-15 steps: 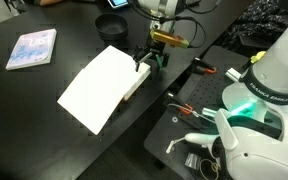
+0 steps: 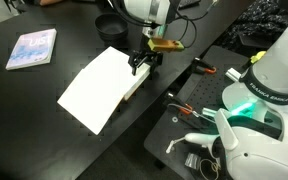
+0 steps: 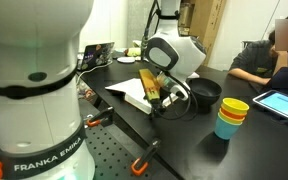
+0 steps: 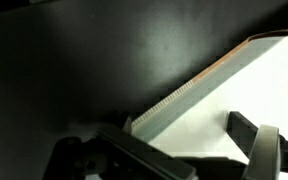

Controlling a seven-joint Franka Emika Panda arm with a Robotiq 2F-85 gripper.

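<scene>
A thick white book (image 2: pixel 100 90) lies on the dark table, its front cover apparently spread out to the left. At its right end my gripper (image 2: pixel 141 66) is low over the book, fingers apart. The wrist view has the book's page edge (image 4: pixel 189 95) running diagonally between the two fingers, with one finger (image 4: pixel 249 138) over the white surface and the other on the dark-table side. No grip on the book shows. From the other side, the book (image 3: pixel 132 94) is partly hidden behind the gripper (image 3: pixel 160 98); contact is hard to judge there.
A black bowl (image 2: pixel 111 27) stands behind the book, and a pastel-covered book (image 2: pixel 32 48) lies at the back left. Stacked colored cups (image 3: pixel 230 120) and a tablet (image 3: pixel 280 104) are on the table. A person (image 3: pixel 269 55) sits behind it. The table's front-left area is bare.
The arm's lower part has shifted left and the gripper has tilted and moved slightly left over the book's right end. The book looks unmoved.
</scene>
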